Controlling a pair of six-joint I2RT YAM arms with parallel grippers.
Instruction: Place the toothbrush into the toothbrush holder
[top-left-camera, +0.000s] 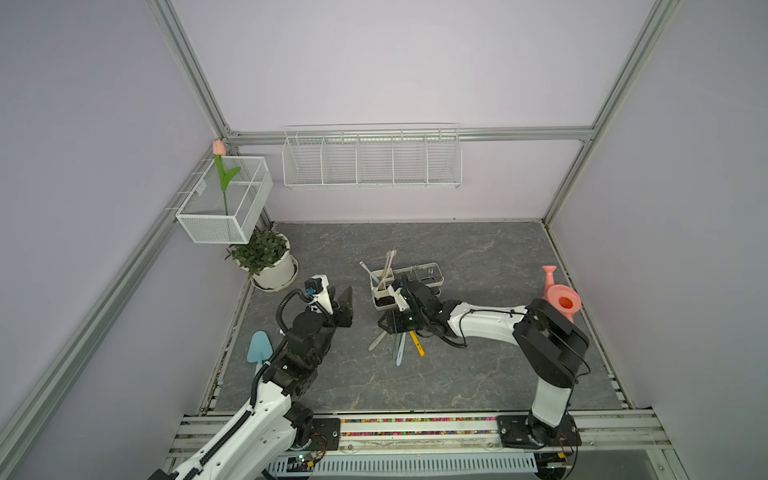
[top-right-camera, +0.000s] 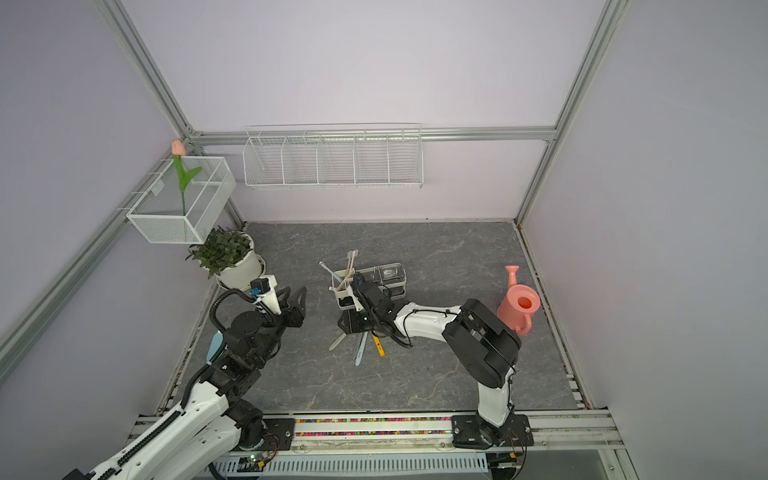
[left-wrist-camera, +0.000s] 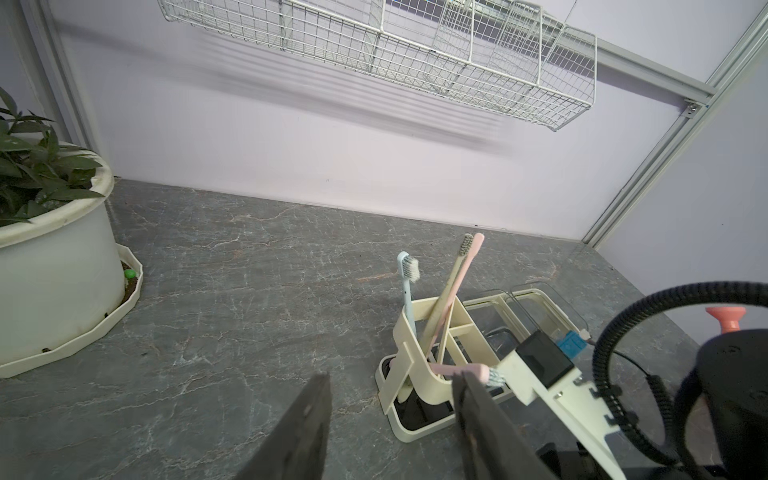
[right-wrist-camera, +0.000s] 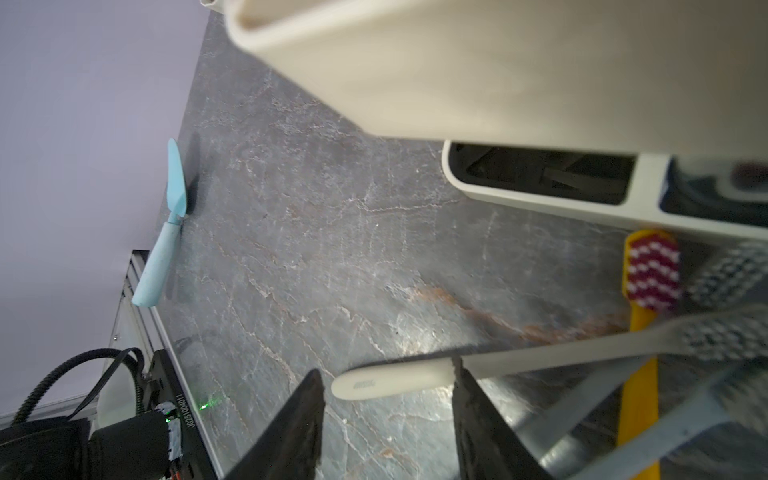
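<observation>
The cream toothbrush holder (top-left-camera: 384, 304) stands mid-table with a pale blue brush (left-wrist-camera: 408, 292) and two others upright in one cup. In front of it, several toothbrushes lie loose: a beige one (right-wrist-camera: 400, 378), a yellow one (right-wrist-camera: 637, 400) and pale blue or grey ones (right-wrist-camera: 672, 436). My right gripper is open over the beige handle; that handle runs behind one fingertip, and nothing is visibly gripped. In the top left view the right gripper partly covers the holder and brush heads. My left gripper is open and empty, left of the holder.
A potted plant (top-left-camera: 272, 268) stands at the back left, below a white basket (top-left-camera: 224, 220). A blue trowel (top-left-camera: 259, 348) lies at the left edge; a pink watering can (top-left-camera: 564, 300) stands on the right. Bare table lies at the back and front.
</observation>
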